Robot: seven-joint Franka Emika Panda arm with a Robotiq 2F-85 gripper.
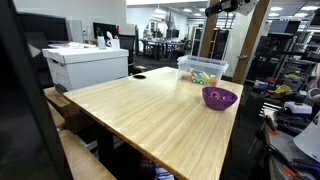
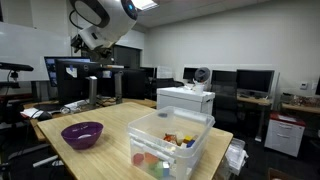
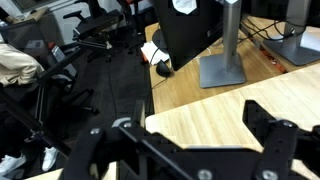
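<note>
High above the table, my gripper (image 2: pixel 92 42) hangs in the air, well clear of everything on the tabletop. In the wrist view its black fingers (image 3: pixel 127 138) stand wide apart at the lower edge, so the gripper is open, and nothing shows between them. A purple bowl (image 1: pixel 220 104) rests on the table near its right edge in exterior view 1. Something small appears to lie inside it, too small to name. Behind the bowl is a clear plastic bin (image 2: pixel 190 128) holding several colourful items (image 2: pixel 152 163).
The wooden table (image 1: pixel 150 110) has a wide bare stretch. A small dark flat object (image 1: pixel 139 76) lies toward its far edge. White cabinets (image 1: pixel 92 70) stand beyond it. A monitor stand (image 3: pixel 220 68) occupies a neighbouring desk.
</note>
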